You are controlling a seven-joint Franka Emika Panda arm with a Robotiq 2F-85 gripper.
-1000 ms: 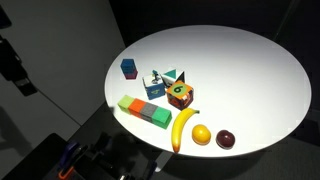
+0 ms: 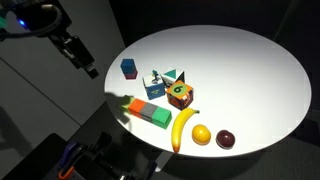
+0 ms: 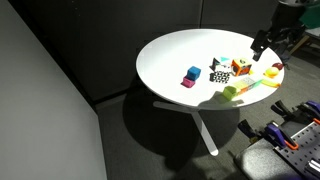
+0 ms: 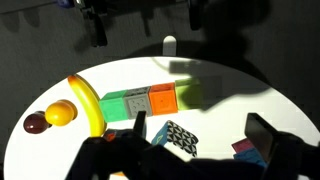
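My gripper is open, its fingers wide apart with nothing between them. In exterior view 1 the gripper hangs in the air left of the round white table. Along the table's near edge lies a row of touching blocks: lime green, orange-red, grey and green. Beside the row is a banana, then an orange and a dark red plum-like fruit. A blue cube sits by a red one, partly hidden by a finger in the wrist view.
Behind the row are a patterned block, a white-and-green picture block and an orange picture cube. The far and right parts of the white table are bare. Dark floor drops away past the near edge.
From the far left of exterior view 1, the arm has moved right toward the table. A shadow now falls over the lime end of the row. The objects have not moved.
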